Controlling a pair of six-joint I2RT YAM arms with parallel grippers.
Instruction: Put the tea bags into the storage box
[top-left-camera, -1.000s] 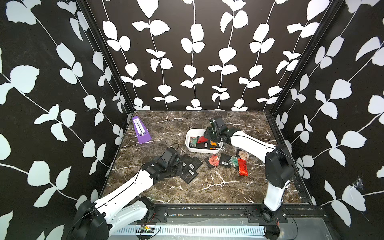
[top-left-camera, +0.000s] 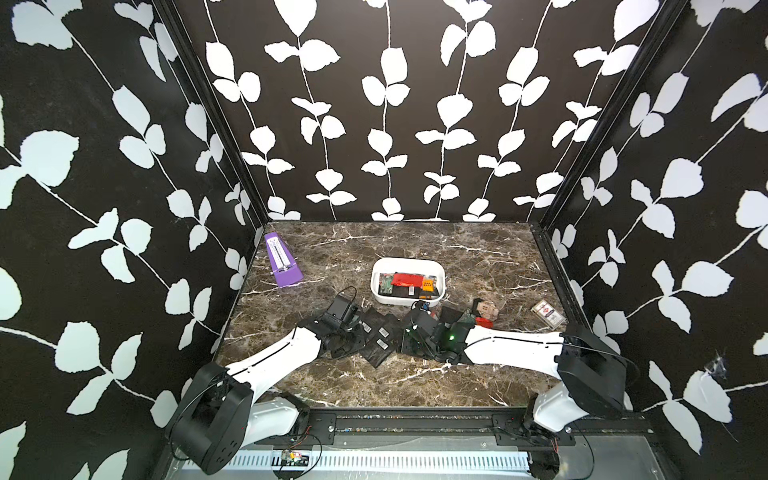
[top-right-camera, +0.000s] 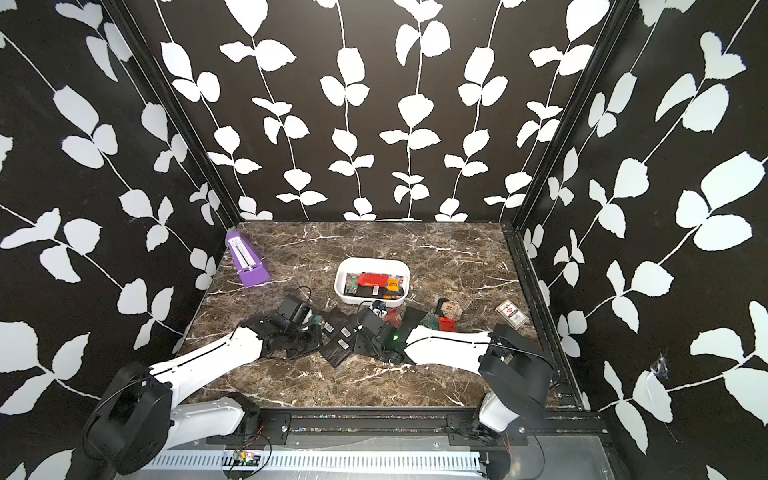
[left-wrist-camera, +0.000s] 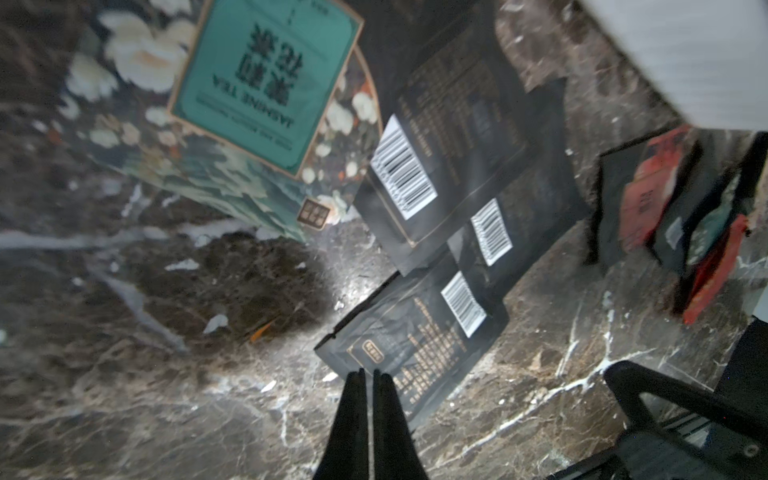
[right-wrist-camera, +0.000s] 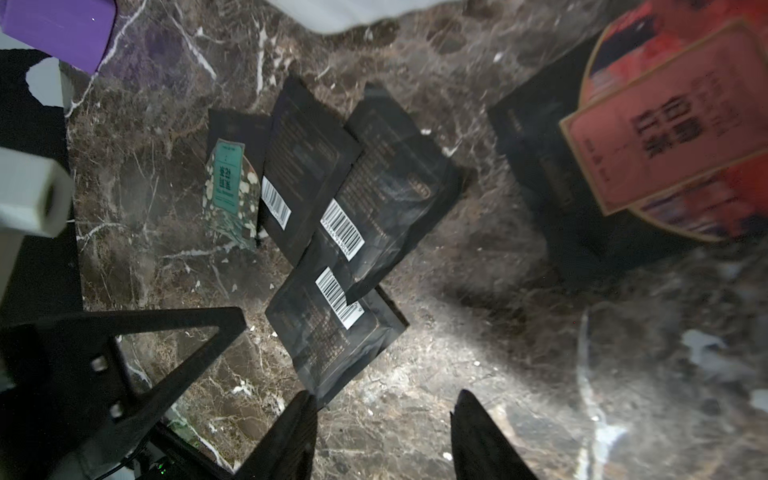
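Note:
Several black tea bags (right-wrist-camera: 389, 180) with barcode labels overlap face down on the table. Against them lies a green jasmine tea bag (left-wrist-camera: 268, 88), large in the left wrist view. A red-labelled tea bag (right-wrist-camera: 672, 128) shows at the right of the right wrist view. The white storage box (top-left-camera: 376, 289) stands behind, holding red, orange, green and black tea bags. My left gripper is shut, nothing visible between its fingers, above the lowest black bag. My right gripper stands open and empty over bare table, to the right of that bag.
A purple case (top-left-camera: 283, 260) lies at the back left. A small pack (top-left-camera: 549, 313) rests near the right wall. More tea bags (top-left-camera: 485, 309) lie partly behind the right arm. The back of the table beside the box is clear.
My right gripper has swung from the storage box forward and left to beside the black bags; a red bag now lies in the box. The left arm has shifted slightly.

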